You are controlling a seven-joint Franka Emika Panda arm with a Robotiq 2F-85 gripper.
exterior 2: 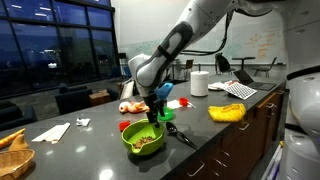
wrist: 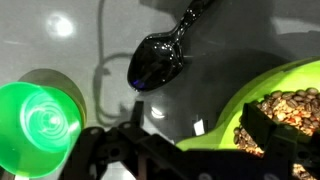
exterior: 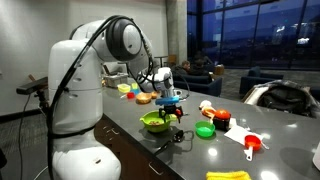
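Note:
My gripper is open, and the rim of a lime-green bowl shows between its fingers. It hangs above the table by the rim of a lime-green bowl (wrist: 228,108). That bowl holds brown beans or nuts (wrist: 292,105) and lies to the right in the wrist view. A black spoon (wrist: 155,62) rests on the table at the upper middle of that view. At the left is a bright green cup or bowl (wrist: 32,125). In exterior view 2 the gripper (exterior 2: 157,112) appears over the back part of the lime-green bowl (exterior 2: 146,146).
A yellow cloth (exterior: 229,175) lies near the front edge, and a red ladle-like item (exterior: 252,142) sits to the right. White paper (exterior 2: 52,133) is spread on the table. An orange bowl or basket (exterior 2: 15,160) stands at the far left. Grey table is bare between these.

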